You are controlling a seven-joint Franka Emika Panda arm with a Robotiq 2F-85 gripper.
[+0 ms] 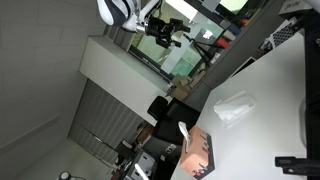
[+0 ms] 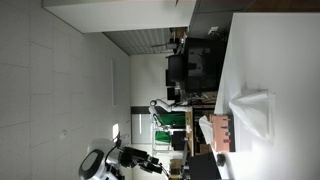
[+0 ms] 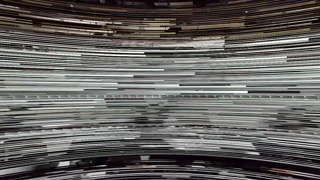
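Note:
An orange tissue box [image 1: 197, 153] sits at the near-left side of the white table in exterior view 1, with a white tissue [image 1: 184, 130] poking out of it. A crumpled white tissue or cloth [image 1: 235, 107] lies on the table beside the box. Exterior view 2 shows the same box [image 2: 221, 134] and the loose white piece [image 2: 255, 112]. My dark gripper [image 1: 178, 32] is high up and well clear of these things; it also appears low in exterior view 2 [image 2: 150, 161]. Its fingers are too small to read. The wrist view is only streaks.
The white table [image 1: 275, 95] is largely bare around the white piece. A black fixture [image 1: 298, 165] juts in at the right edge of exterior view 1. Dark chairs and office furniture stand beyond the table.

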